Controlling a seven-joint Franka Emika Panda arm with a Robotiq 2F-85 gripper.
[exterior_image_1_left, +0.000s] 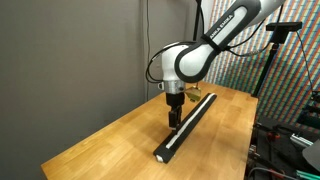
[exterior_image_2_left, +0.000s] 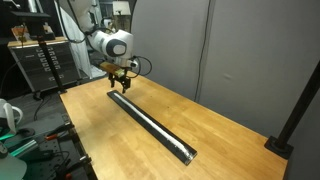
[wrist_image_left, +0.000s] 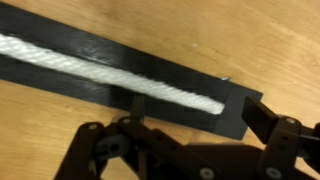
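A long black strip lies on the wooden table, with a white, rope-like band along its middle. The wrist view shows one end of the strip, where the band stops short of the black end piece. Above this end hangs my gripper, its fingers spread and nothing between them. In exterior view 1 the gripper is over the strip's nearer part. Exterior view 2 has the strip running from lower right up to the gripper; whether the fingertips touch anything cannot be told.
Bare wooden table surrounds the strip on both sides. A grey wall panel runs along one side of the table. A dark post stands at the right in exterior view 2.
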